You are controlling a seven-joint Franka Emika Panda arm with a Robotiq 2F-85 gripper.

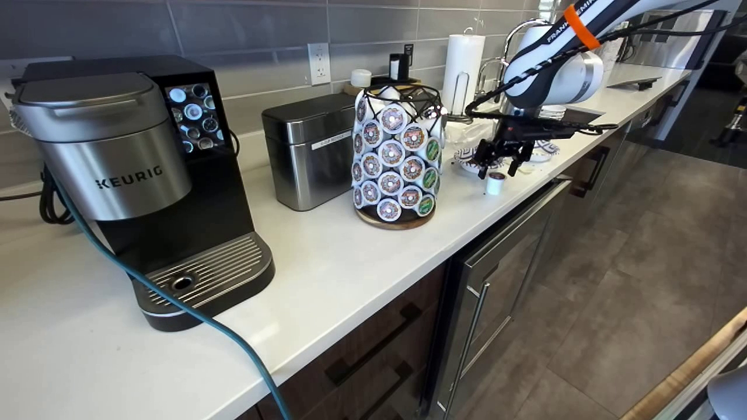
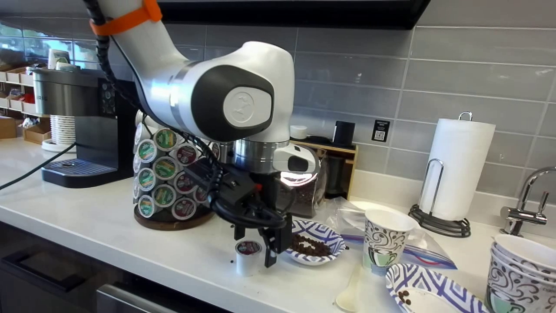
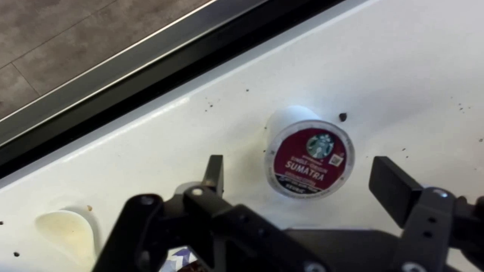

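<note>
A white coffee pod (image 3: 313, 161) with a dark red Sumatra lid stands upright on the counter near its front edge. My gripper is open above it, a finger (image 3: 393, 190) on either side in the wrist view and nothing held. Seen from exterior view 2, the pod (image 2: 248, 258) sits below and between the fingertips, with white counter around it. In exterior view 1 the same pod (image 1: 495, 184) shows small beneath the gripper (image 1: 504, 170).
A pod carousel (image 1: 397, 157) stands beside the arm, with a Keurig machine (image 1: 133, 140) beyond. Close by lie a bowl of coffee beans (image 2: 312, 242), a paper cup (image 2: 385, 237), a spoon (image 3: 68, 233) and another patterned bowl (image 2: 432, 284). Counter left of the carousel is occupied by a Keurig machine.
</note>
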